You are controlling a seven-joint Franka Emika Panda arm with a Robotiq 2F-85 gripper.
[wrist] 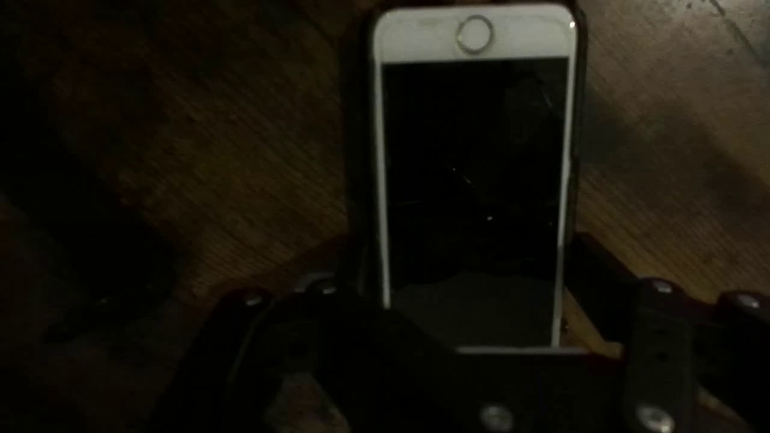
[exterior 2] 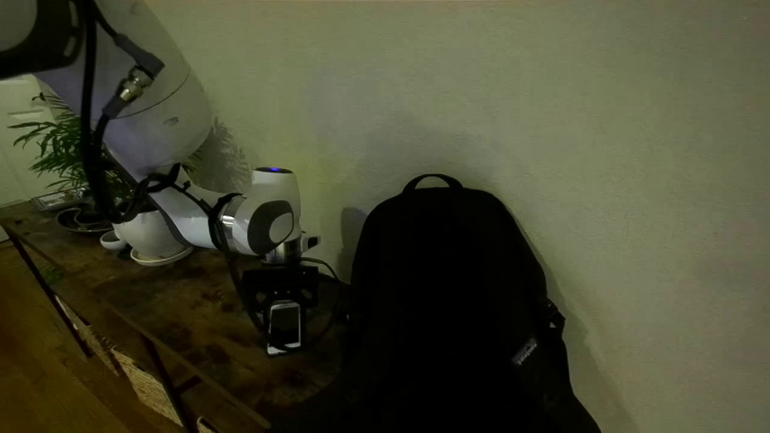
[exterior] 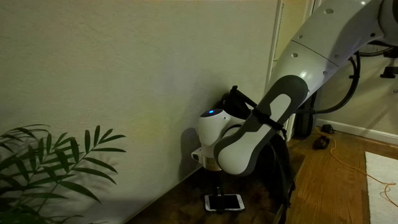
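A white-framed phone point(wrist: 476, 180) with a dark, screen-up face is between the fingers of my gripper in the wrist view. One dark finger point(wrist: 595, 278) stands close along its right long side; the left finger blends into shadow by the other side. Whether both press on the phone is too dark to make out. Exterior view 1 has the phone point(exterior: 234, 202) low over the dark tabletop, under my downward-pointing gripper point(exterior: 219, 199). From the other side, the phone point(exterior 2: 284, 325) shows below the black gripper body. Any gap beneath it cannot be judged.
A black backpack point(exterior 2: 440, 303) leans on the wall right beside the arm. Potted plants point(exterior 2: 155, 238) stand farther along the wooden table point(exterior 2: 159, 303). The wall point(exterior: 149, 93) is close behind the gripper. Bare tabletop lies between phone and plants.
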